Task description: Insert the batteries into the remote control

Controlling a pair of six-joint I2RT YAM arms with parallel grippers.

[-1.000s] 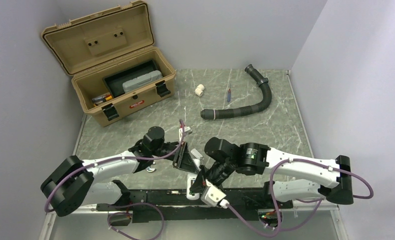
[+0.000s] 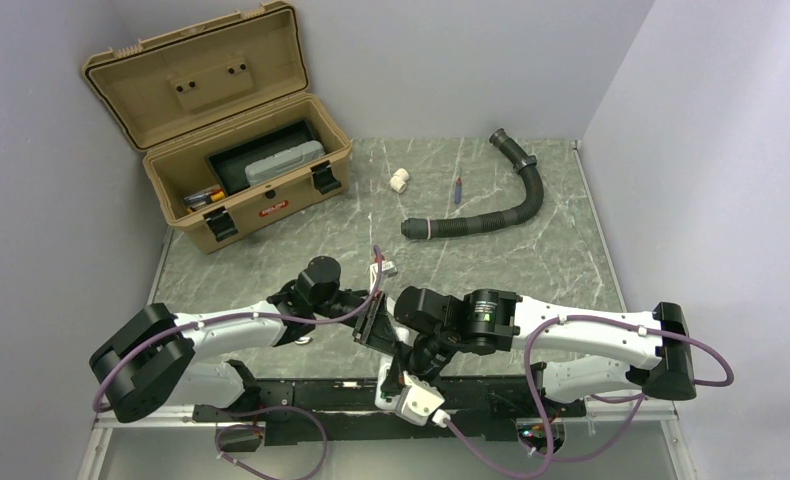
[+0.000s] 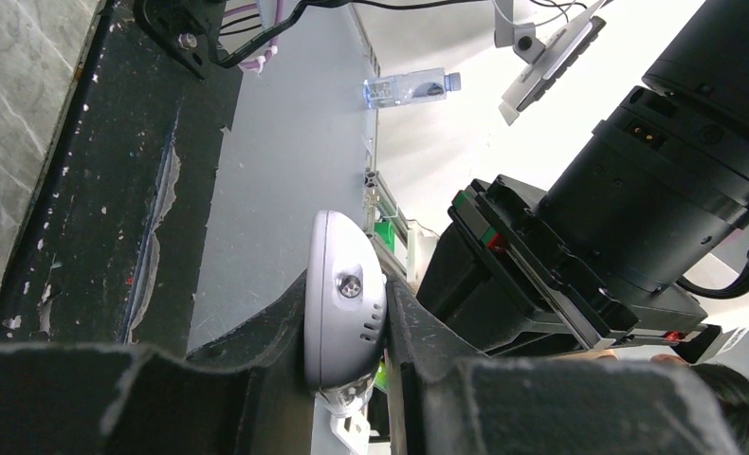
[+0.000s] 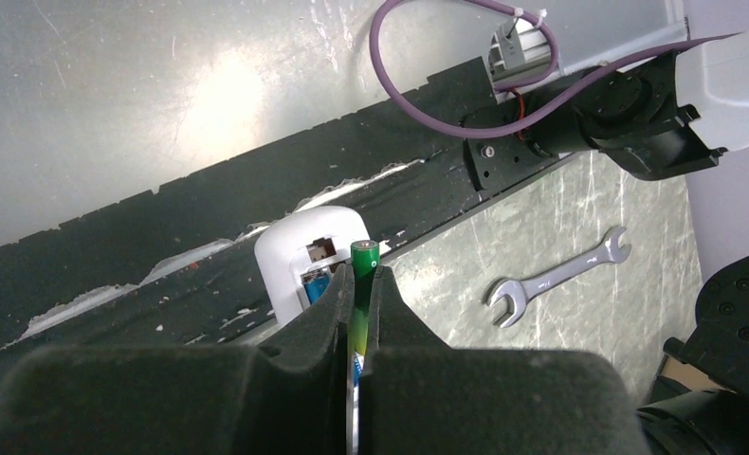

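The white remote control (image 4: 290, 251) shows in the right wrist view with its battery bay exposed. A blue battery (image 4: 315, 284) lies in the bay, partly hidden by my right fingers. Upright between the tips of my right gripper is a green battery (image 4: 365, 254), held in front of the bay's edge; whether it touches the remote I cannot tell. My left gripper is shut on the remote, whose rounded white end (image 3: 337, 327) rises between its fingers. From above, both grippers meet close together over the table's front edge, and the arms hide most of the remote.
A wrench (image 4: 560, 277) lies on the table close by. Farther back are an open tan toolbox (image 2: 271, 205), a black hose (image 2: 471, 222) and white pipe pieces (image 2: 399, 181). The table's right side is mostly clear beneath the right arm.
My right arm has shifted slightly left in the top view, and the left arm a little right with the remote. The grippers now stand closer together.
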